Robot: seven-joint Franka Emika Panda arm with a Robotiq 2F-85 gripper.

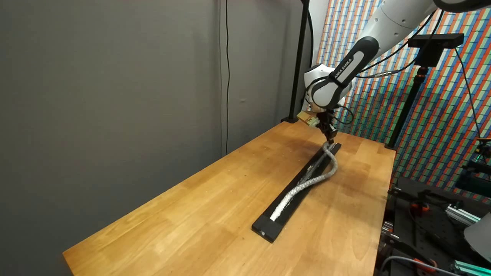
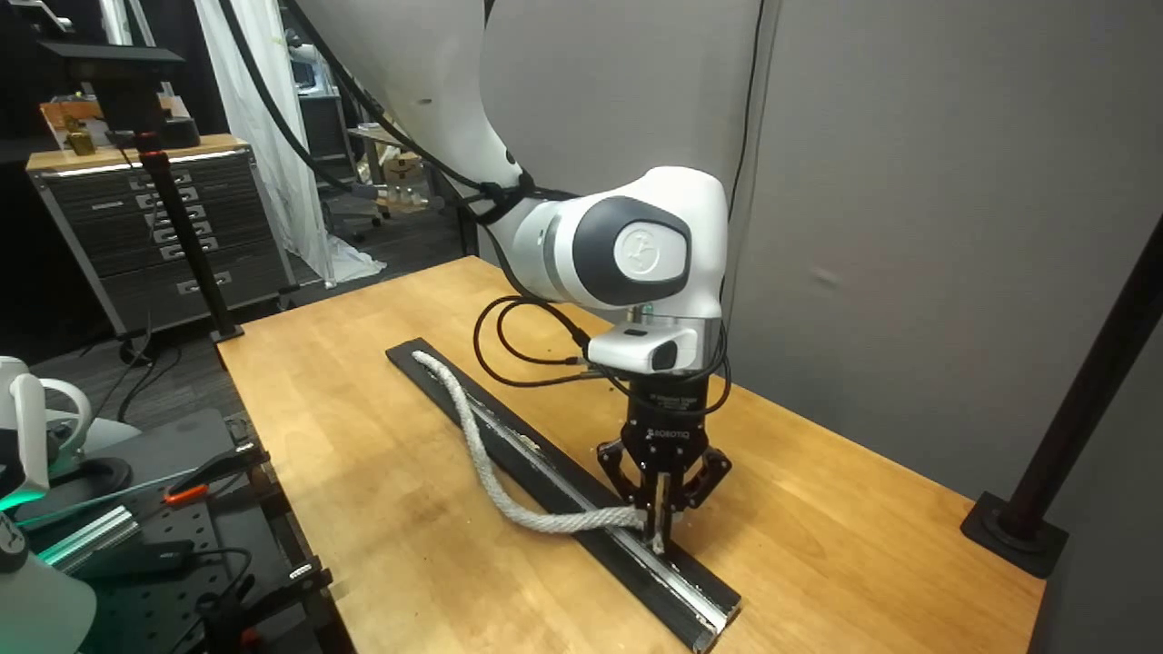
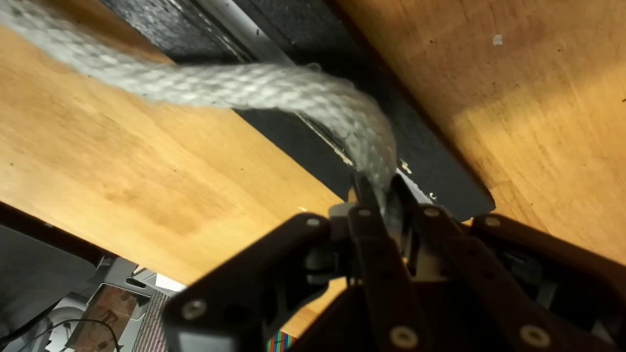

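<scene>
A thick grey-white braided rope runs from one end of a long black board in a curve out over the table and back. My gripper points down over the board's other part, shut on the rope near its end. In the wrist view the rope bends across the board and enters between my fingers, which hide its tip. A pale channel runs lengthwise along the board. At the far end in the first exterior view, my gripper is low over the board.
The wooden table is otherwise bare, with free room on both sides of the board. A black post stands at a table corner. Beside the table's edge lies a dark bench with tools. A grey wall borders the back.
</scene>
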